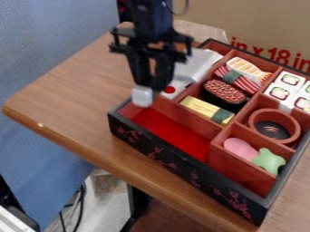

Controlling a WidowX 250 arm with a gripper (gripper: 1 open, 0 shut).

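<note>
My black gripper (147,82) hangs over the front left corner of the bento box (183,172), blurred, with a small white block (141,96) at its fingertips. Just below it is the box's empty red compartment (169,130). The white pieces in the upper left compartment are mostly visible beside the gripper and arm. The other compartments hold sushi pieces (226,93), a yellow piece (206,110), a red ring (274,127), and pink (241,148) and green (269,161) pieces.
The wooden table (67,104) is clear to the left of the box. Cardboard (260,27) stands behind it. Beyond the table's front left edge are the floor and some cables.
</note>
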